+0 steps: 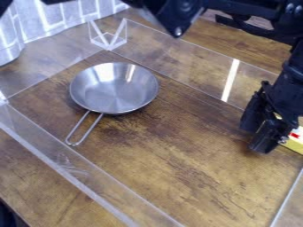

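My black gripper (268,133) is low at the right side of the table, beside a yellow object (290,142) with red and white markings, which is partly hidden behind it and cut off by the frame edge. Whether the fingers are open or shut on it cannot be seen. A steel pan (115,84) with a wire handle lies on the wooden table at the left of centre.
Clear plastic walls (83,177) border the work area. A white and grey patterned cloth hangs at the top left. The wooden middle and front between pan and gripper are clear.
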